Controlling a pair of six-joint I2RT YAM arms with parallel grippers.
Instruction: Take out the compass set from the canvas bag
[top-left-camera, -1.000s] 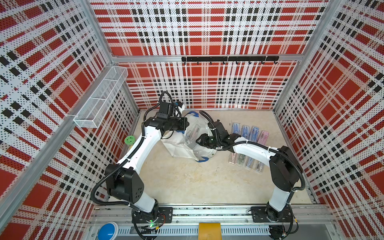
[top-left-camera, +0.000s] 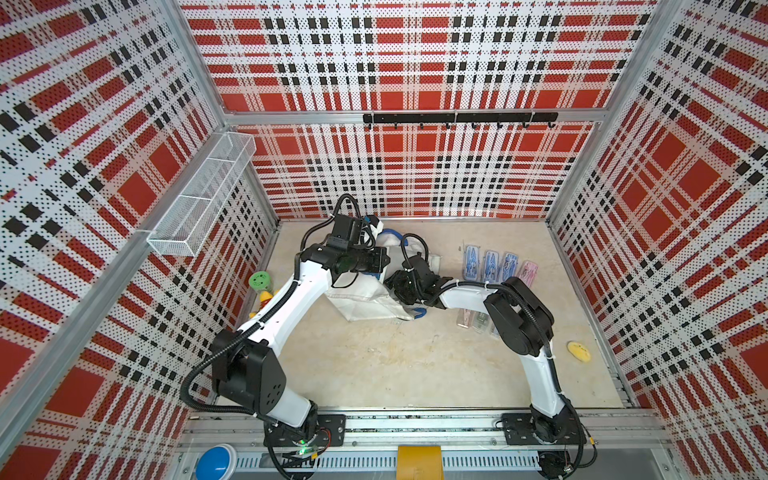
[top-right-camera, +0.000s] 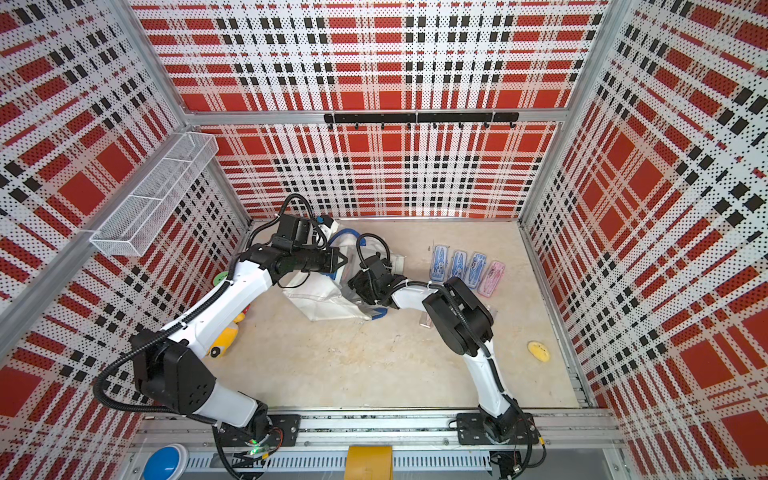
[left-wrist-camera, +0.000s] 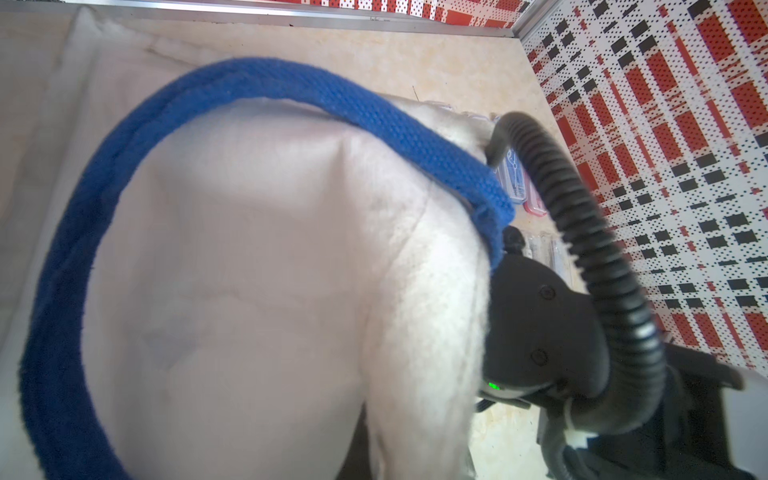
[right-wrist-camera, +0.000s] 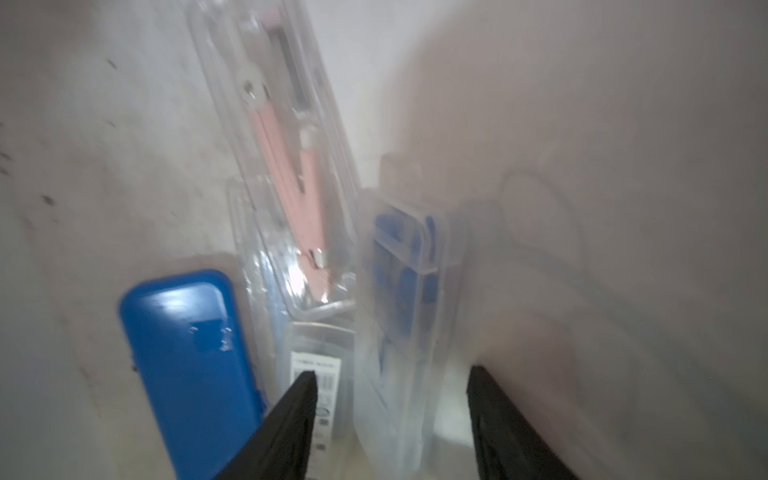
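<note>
The white canvas bag (top-left-camera: 360, 304) with blue handles (left-wrist-camera: 304, 84) lies mid-table. My left gripper (top-left-camera: 376, 260) is at its upper part; its fingertips are hidden by cloth, and it appears shut. My right gripper reaches into the bag, part open around a clear compass case (right-wrist-camera: 400, 320) with blue pieces; whether it touches it cannot be told. Beside that lie a case with pink compasses (right-wrist-camera: 280, 168) and a blue case (right-wrist-camera: 188, 360).
Several compass cases (top-left-camera: 489, 264) lie in rows right of the bag. A yellow object (top-left-camera: 578, 350) is at the right; toys (top-right-camera: 224, 340) sit at the left. The front table is clear.
My right gripper has moved left and down into the bag as its elbow swung left. My left gripper has moved right, lifting or pulling the bag's cloth with it.
</note>
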